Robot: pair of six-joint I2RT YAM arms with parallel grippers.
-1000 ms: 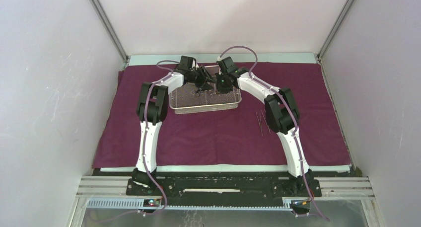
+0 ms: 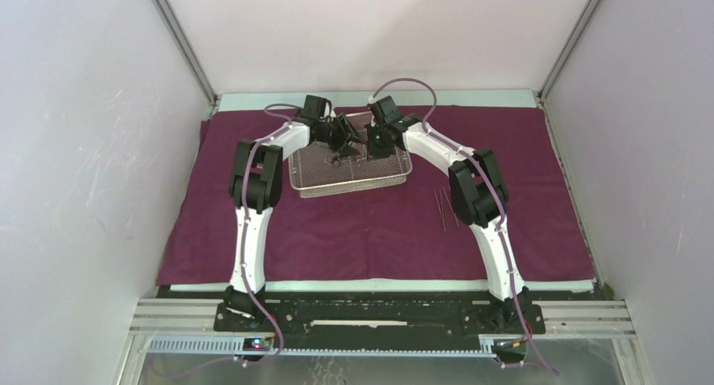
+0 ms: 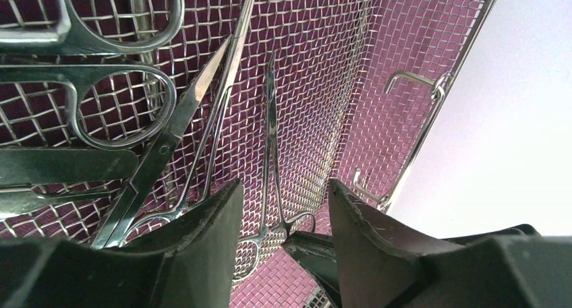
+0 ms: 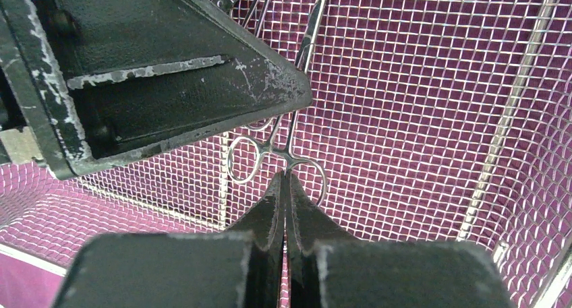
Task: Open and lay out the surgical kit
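A wire mesh basket (image 2: pixel 349 185) stands at the back middle of the maroon cloth (image 2: pixel 370 242). Both grippers reach into it. My left gripper is open over several metal instruments, with a slim clamp (image 3: pixel 271 126) lying in the basket below the gap between its fingers. Larger scissors (image 3: pixel 121 141) rest farther left in the left wrist view. My right gripper is shut, its tips at the ring handles of a clamp (image 4: pixel 270 148); I cannot tell whether a thin part of the handle is pinched.
One dark finger of the left gripper hangs close in front of the right wrist camera, so the two grippers are very near each other. Thin instruments (image 2: pixel 440 211) lie on the cloth right of the basket. The front cloth is clear.
The basket has shifted slightly toward the front and right in the top view. Both arms look almost unmoved.
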